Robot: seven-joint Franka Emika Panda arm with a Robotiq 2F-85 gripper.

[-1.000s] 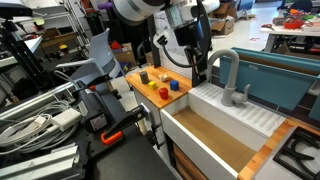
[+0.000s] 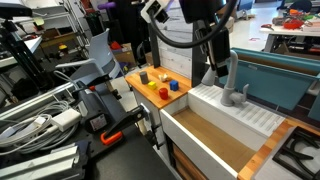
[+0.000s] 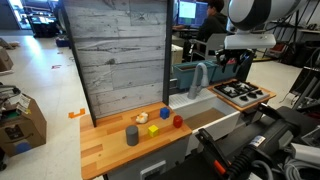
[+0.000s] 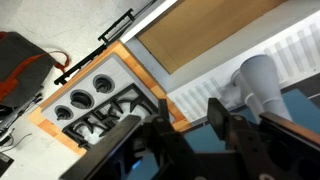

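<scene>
In exterior view 1, my dark gripper [image 2: 214,74] hangs near the grey faucet [image 2: 232,76], above the back of a white-walled basin with a brown floor [image 2: 210,132]. In the wrist view, the two dark fingers of my gripper point toward the counter strip between stove [image 4: 82,78] and basin. A gap shows between those fingers, and I cannot make out any thing held there. On the wooden counter left of the basin stand a red cup [image 2: 163,94], a blue block [image 2: 174,85], a yellow block [image 2: 152,86] and a grey cup [image 2: 143,76].
A teal backboard [image 2: 275,80] runs behind the faucet. The white ribbed ledge [image 2: 250,115] beside the basin looks clear. A grey plank wall [image 3: 125,70] borders the left counter in exterior view 2. The basin floor is empty.
The arm has moved right in exterior view 1, toward the faucet, and appears larger. The cups and blocks on the counter have stayed in place.
</scene>
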